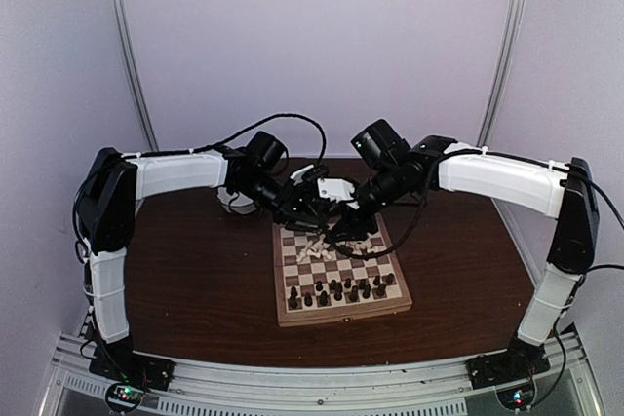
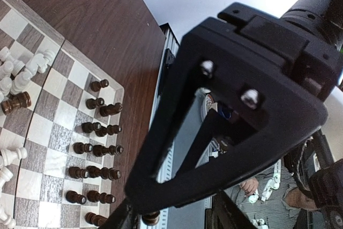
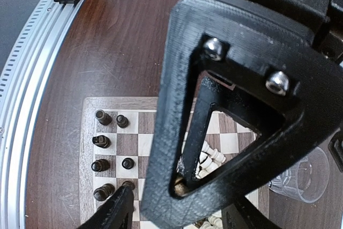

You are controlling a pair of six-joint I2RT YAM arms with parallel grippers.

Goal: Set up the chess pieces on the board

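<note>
My left gripper [image 1: 314,221] and right gripper [image 1: 336,231] meet above the far half of the chessboard [image 1: 336,315], overlapping in the top view. In the left wrist view, the left fingers [image 2: 124,218] stand apart, so that gripper is open. A large black finger of the other gripper crosses in front of them, and a dark brown piece [image 2: 151,218] shows in the air at its tip. What grips this piece is hidden. The right fingers [image 3: 122,207] also show apart, with the left gripper's finger between; whether they close on the piece is unclear. Dark pieces [image 1: 353,294] stand upright in rows at the near side.
White pieces [image 2: 21,81] lie tumbled on the board's far half, with a brown piece [image 2: 16,103] lying among them. A clear cup [image 3: 303,178] sits beside the board. The dark table is otherwise bare to both sides.
</note>
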